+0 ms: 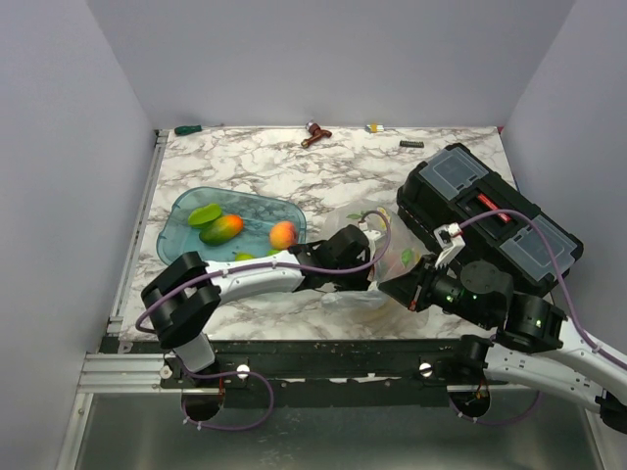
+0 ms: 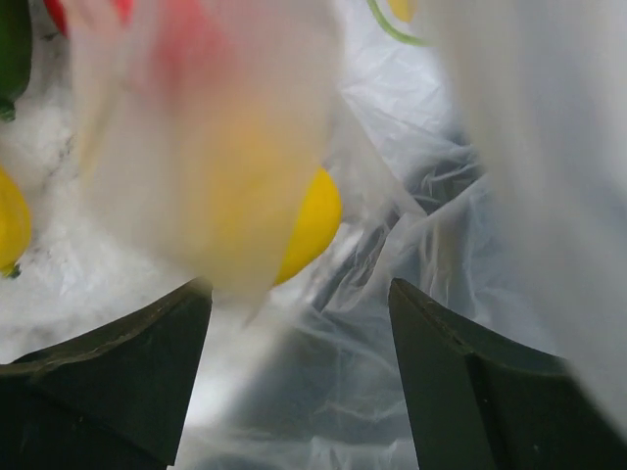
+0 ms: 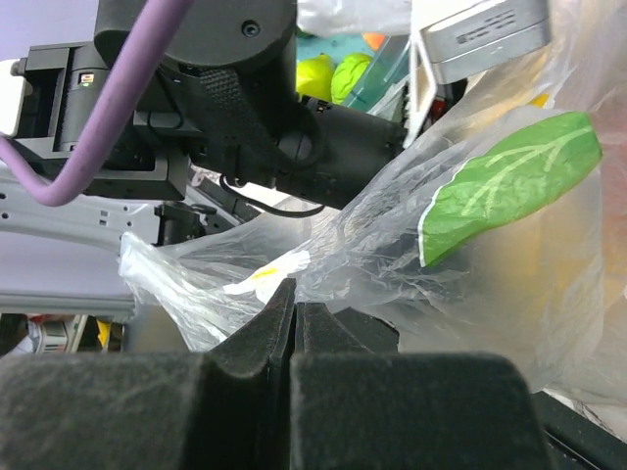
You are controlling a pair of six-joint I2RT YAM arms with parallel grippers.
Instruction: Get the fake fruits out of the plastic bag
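The clear plastic bag [image 1: 353, 217], printed with leaves and fruit, lies around my left gripper [image 1: 366, 280], which reaches into its folds. In the left wrist view my left gripper stands open, its dark fingers [image 2: 147, 357] wide apart with nothing between them. Just beyond the tips is a yellow fruit [image 2: 315, 223], partly behind blurred film. Another yellow fruit [image 2: 12, 223] and a dark green item [image 2: 14, 54] show at the left edge. My right gripper is shut at the bag's edge, film [image 3: 343, 269] gathered at its tips.
A teal bin [image 1: 263, 208] at the left holds a mango [image 1: 221, 230], a green fruit [image 1: 205, 214] and a peach [image 1: 283, 234]. The black toolbox [image 1: 490, 215] blocks the right side. Small tools lie along the back, with clear marble in front of them.
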